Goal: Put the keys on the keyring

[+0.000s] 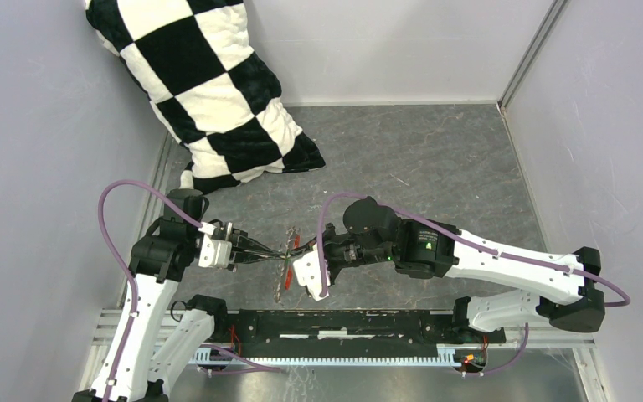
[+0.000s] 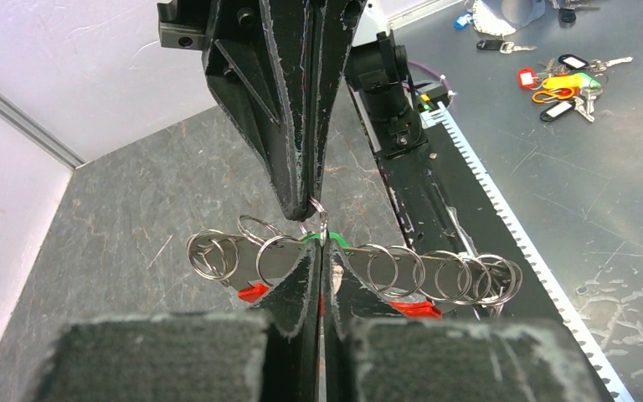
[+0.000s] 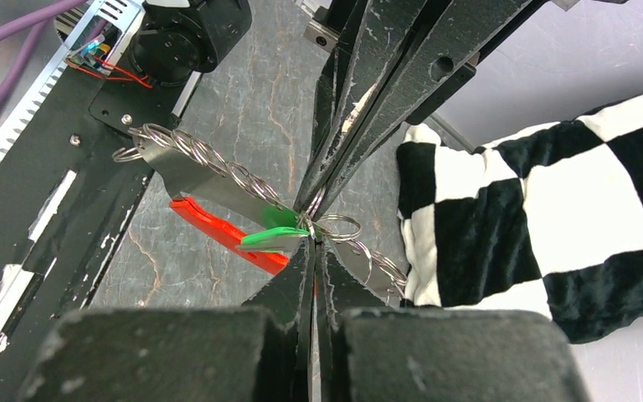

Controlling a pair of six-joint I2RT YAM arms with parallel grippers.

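My left gripper and right gripper are both shut, tip to tip above the floor left of the middle. A small wire ring point(image 2: 321, 219) spans the gap between their tips; whether either one pinches it I cannot tell. Just beyond the tips lies a flat metal strip point(image 3: 205, 180) with several split rings point(image 2: 448, 280) along its edge. Red pieces point(image 3: 222, 234) show along its lower side, and a green piece point(image 3: 272, 238) sits by the right fingertips. The tips hide the middle of the strip.
Beyond the black rail in the left wrist view lies a group of tagged keys point(image 2: 573, 88), with one black-tagged key point(image 2: 502, 46) apart. A checkered cushion point(image 1: 205, 92) leans at the back left. The grey floor point(image 1: 419, 159) behind the arms is clear.
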